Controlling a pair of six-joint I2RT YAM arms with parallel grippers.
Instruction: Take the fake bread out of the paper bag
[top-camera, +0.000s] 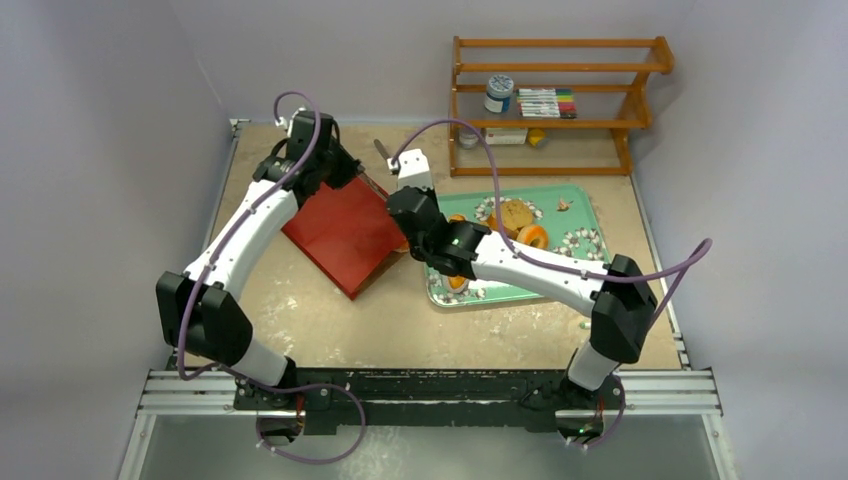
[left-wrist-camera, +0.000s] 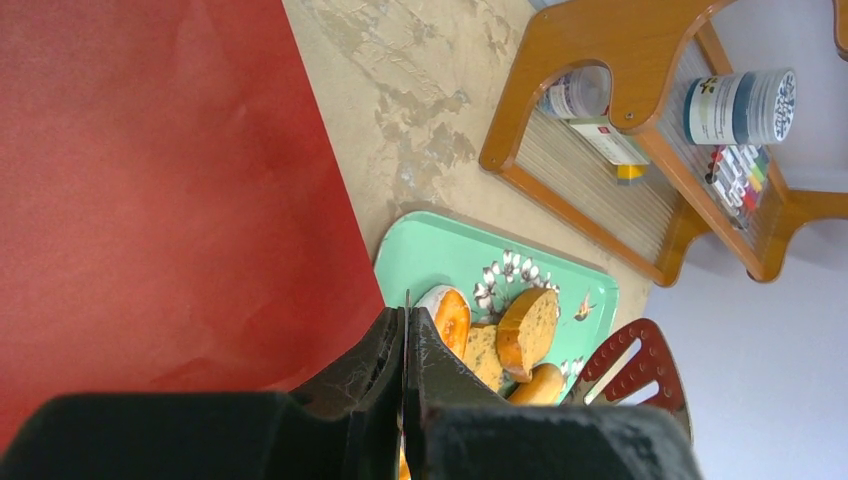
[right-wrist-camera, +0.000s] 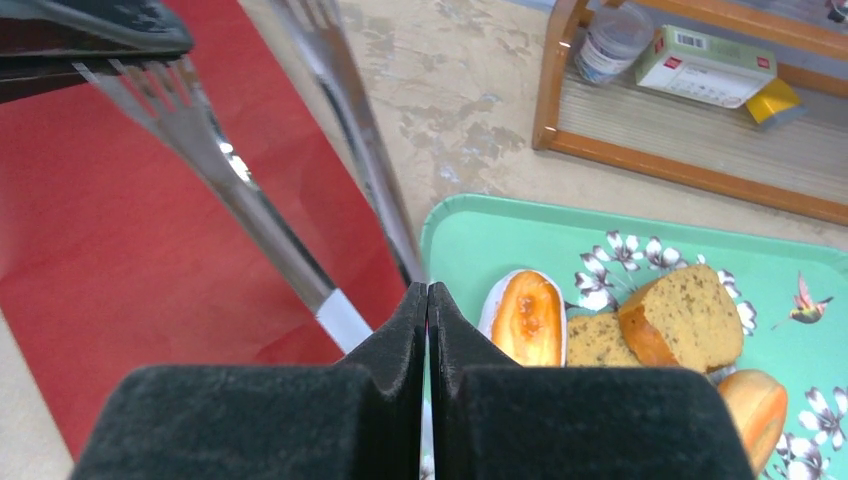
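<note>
A red paper bag (top-camera: 330, 240) lies on the left of the counter, filling the left of the left wrist view (left-wrist-camera: 170, 190). My left gripper is shut at the bag's right edge, with the thin metal end of a long utensil held between its fingers. My right gripper is shut and empty over the tray's left side, right of the bag. Bread pieces lie on the mint tray (right-wrist-camera: 480, 215): a slice (right-wrist-camera: 680, 315), an orange-topped piece (right-wrist-camera: 525, 320) and a roll (right-wrist-camera: 750, 410). A little orange shows at the bag's right edge in the top view, mostly hidden by my arm.
A wooden rack (top-camera: 545, 122) with jars and pens stands behind the tray. Long metal utensils (right-wrist-camera: 250, 200) cross above the bag in the right wrist view, near the left arm. The counter's front is clear.
</note>
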